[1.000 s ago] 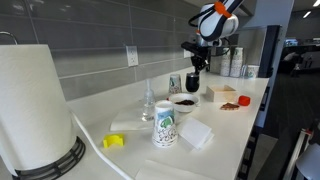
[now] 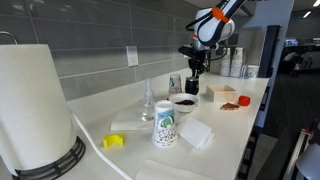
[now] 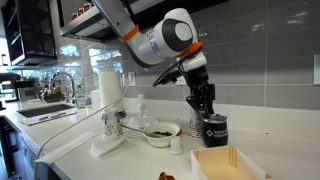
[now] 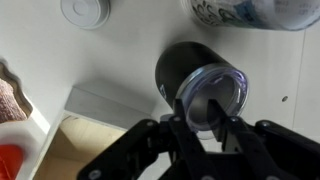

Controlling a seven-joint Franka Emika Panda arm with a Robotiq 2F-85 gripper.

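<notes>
A black cup (image 3: 214,132) with white lettering stands on the counter, beside a light wooden box. My gripper (image 3: 205,108) points down at its top, with the fingertips at or just over the rim. In the wrist view the cup (image 4: 180,66) is seen from above, its shiny round rim tilted toward the camera. Dark fingers (image 4: 181,108) reach the near part of that rim. Whether they press on the wall or stand clear of it is hard to make out. From the first exterior view the cup (image 2: 192,87) shows below the gripper (image 2: 196,72).
The open wooden box (image 3: 228,162) is close by the cup. A white bowl with dark contents (image 2: 185,102), a patterned canister (image 2: 164,124) and a white container (image 2: 195,133) stand nearer the first camera. A red lid (image 2: 244,101) lies past the box.
The cup and the gripper over it sit slightly lower than a second ago. The bowl, box and other counter items have not moved.
</notes>
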